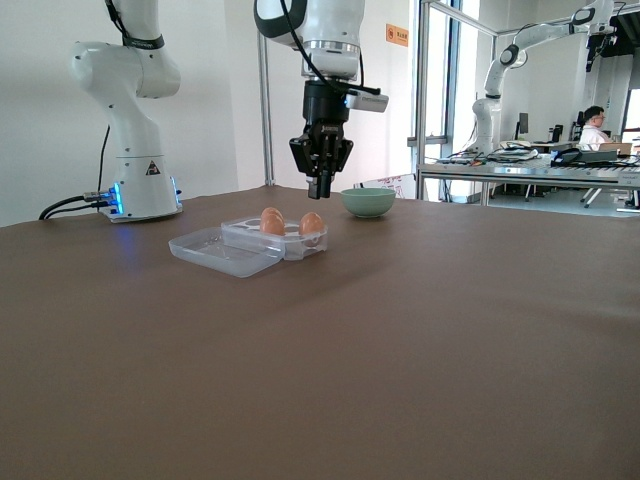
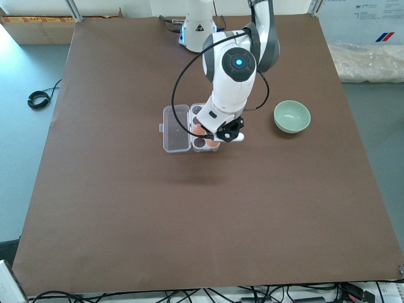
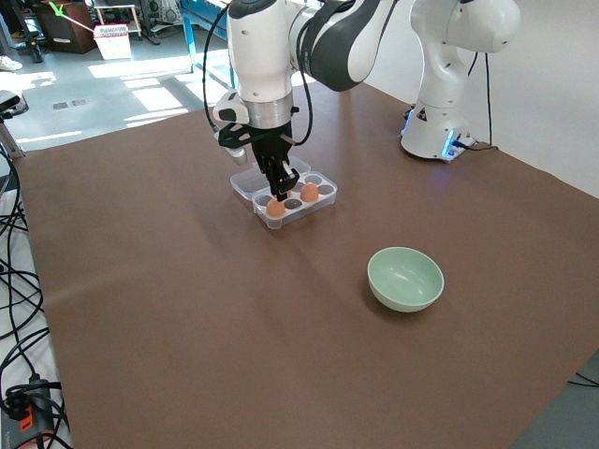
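My black gripper (image 1: pixel 320 188) hangs just above the right part of a clear plastic egg box (image 1: pixel 225 255) with its lid folded out flat and several brown eggs (image 1: pixel 311 224) in it; in the right view the gripper (image 3: pixel 281 195) overlaps the box (image 3: pixel 290 210). Whether its fingers are apart or together is unclear. In the left view my wrist hides part of the box (image 2: pixel 177 129). A pale green bowl (image 2: pixel 291 117) stands apart on the table, at the right in that view.
The brown table (image 2: pixel 202 214) is clear across its front and middle. My arm's white base (image 1: pixel 145 180) stands behind the box, with cables beside it. Cables and equipment lie beyond one table edge.
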